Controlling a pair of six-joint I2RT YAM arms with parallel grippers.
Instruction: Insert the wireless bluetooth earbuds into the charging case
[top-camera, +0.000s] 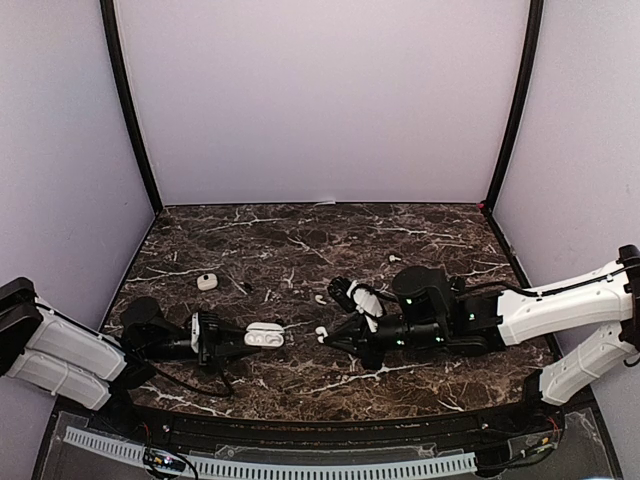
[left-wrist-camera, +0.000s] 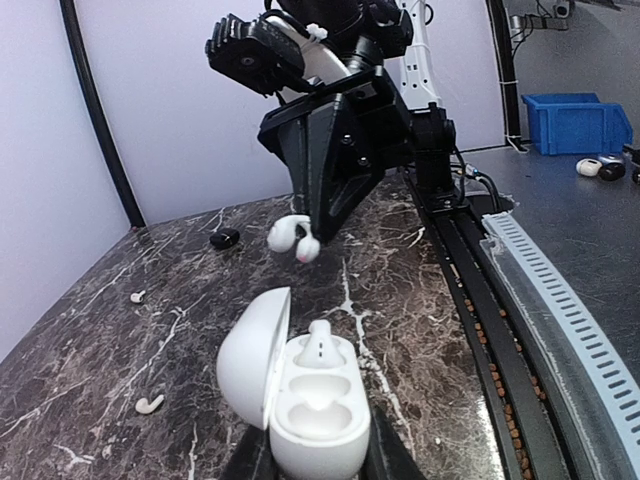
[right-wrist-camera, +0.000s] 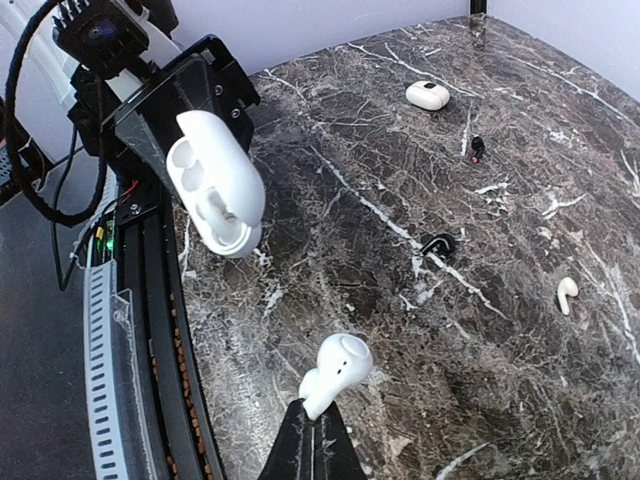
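Observation:
An open white charging case is held in my left gripper, with an earbud standing in one compartment in the left wrist view. Facing it from the right, my right gripper is shut on a white earbud at its fingertips, apart from the case. In the right wrist view the case is above and left of that earbud.
Loose on the marble table lie a small white closed case, black earbuds and another white earbud. A rail runs along the front edge. The back of the table is mostly clear.

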